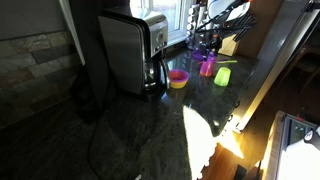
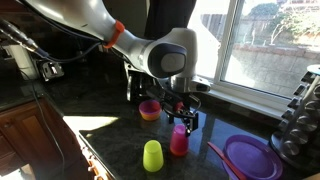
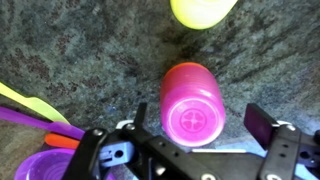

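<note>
A pink cup (image 2: 179, 141) stands on the dark counter, and my gripper (image 2: 183, 111) is over it. In the wrist view the cup (image 3: 193, 108) shows from above between the spread fingers of the open gripper, with gaps on both sides. A yellow-green cup (image 2: 153, 157) stands close by; exterior view 1 shows the pink cup (image 1: 207, 68) and green cup (image 1: 222, 76) side by side under the arm.
Pink and yellow-orange bowls (image 1: 178, 78) sit beside the coffee maker (image 1: 137, 52). A purple plate (image 2: 248, 155) bearing a red utensil lies near a rack (image 2: 298, 122). Purple and yellow-green utensils (image 3: 35, 105) lie left in the wrist view. The counter's near stretch is clear.
</note>
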